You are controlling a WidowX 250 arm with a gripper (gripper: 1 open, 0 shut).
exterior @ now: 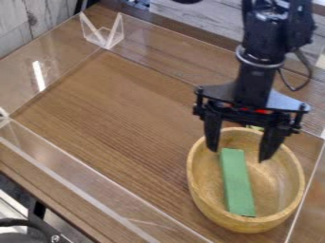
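My gripper (238, 127) hangs over the yellow bowl (280, 202) at the lower right, its two black fingers spread open with no object seen between them. Inside the bowl lies a green block (237, 187), below the fingers. A small bit of green shows at the right behind the arm; the red object is hidden by the arm.
A clear plastic V-shaped piece (102, 28) stands at the top left of the wooden table (114, 114). The middle and left of the table are clear, with raised edges at the left.
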